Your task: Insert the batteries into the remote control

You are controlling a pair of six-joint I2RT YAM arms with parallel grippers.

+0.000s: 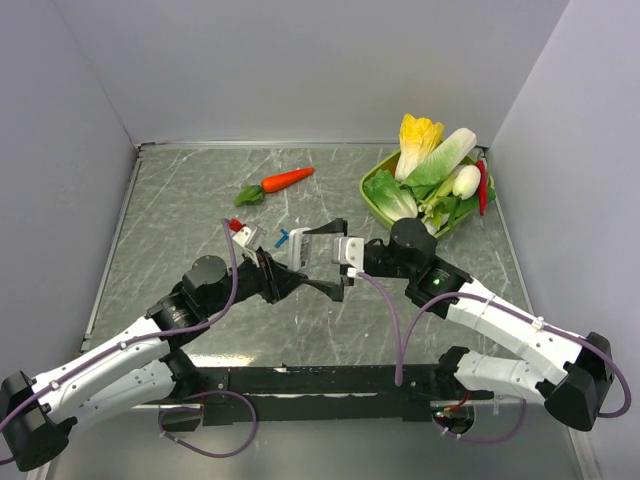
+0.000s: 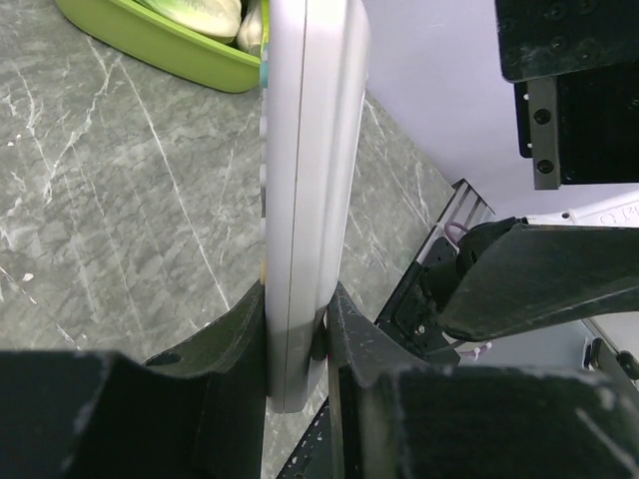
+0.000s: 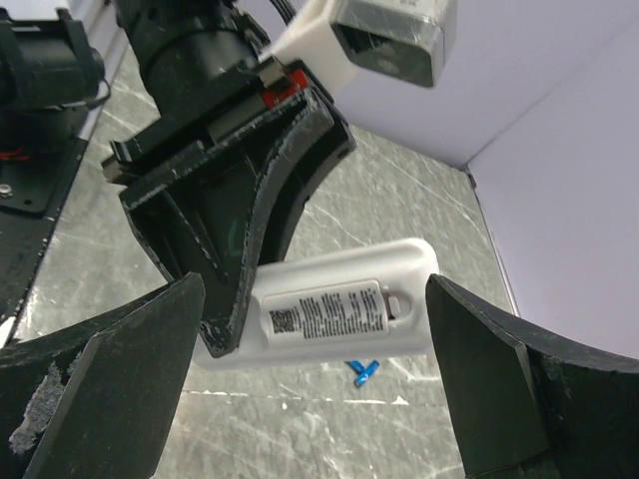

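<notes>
The white remote control point(image 2: 300, 200) stands on end in my left gripper, pinched near its lower end. In the right wrist view the remote's back point(image 3: 409, 269) faces the camera, with a barcode label point(image 3: 324, 311) on it. My left gripper's dark fingers point(image 3: 235, 259) cover its left end there. The right gripper is open, its two fingers spread on either side of the remote. In the top view the remote point(image 1: 300, 250) lies between both arms, and the right gripper point(image 1: 328, 257) reaches around it from the right. Two small blue things point(image 1: 283, 237), perhaps the batteries, lie on the table.
A green basket of vegetables point(image 1: 373, 207) stands at the back right. A carrot point(image 1: 287, 179) lies at the back, and a small red object point(image 1: 236, 225) is partly behind the left arm. Table between the carrot and basket is bare.
</notes>
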